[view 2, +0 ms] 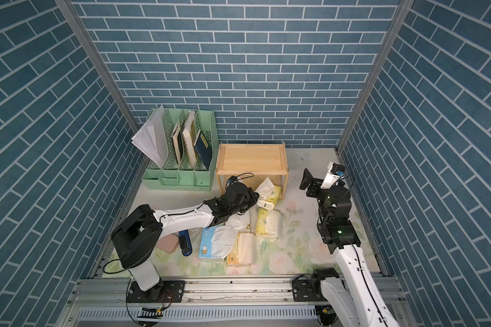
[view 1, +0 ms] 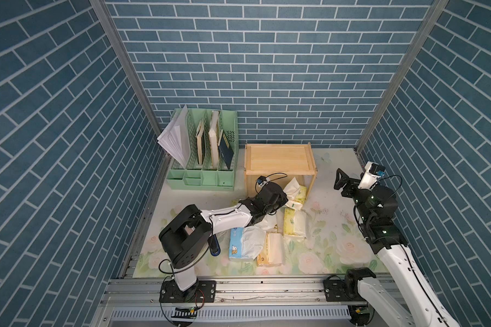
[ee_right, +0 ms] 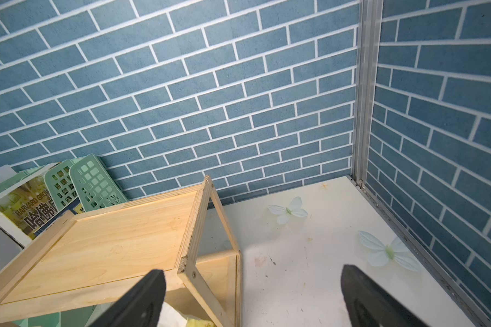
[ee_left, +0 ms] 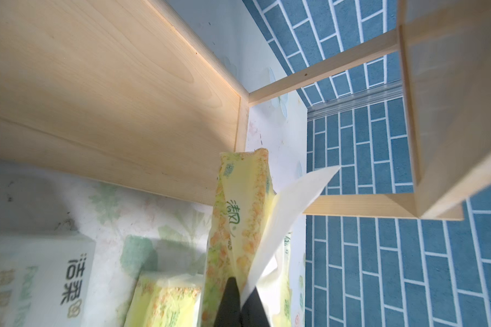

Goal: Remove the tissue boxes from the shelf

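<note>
My left gripper is shut on the white tissue of a yellow tissue pack. In the top left view that pack is at the front opening of the wooden shelf, near its right post. The shelf floor looks bare in the left wrist view. On the table before the shelf lie a second yellow pack, a blue-and-white pack and an orange pack; another white pack is partly hidden by the left arm. My right gripper stands open and empty, right of the shelf.
A green file rack with books and papers stands left of the shelf. A dark blue object and a pink one lie by the left arm. Table space right of the yellow packs is free.
</note>
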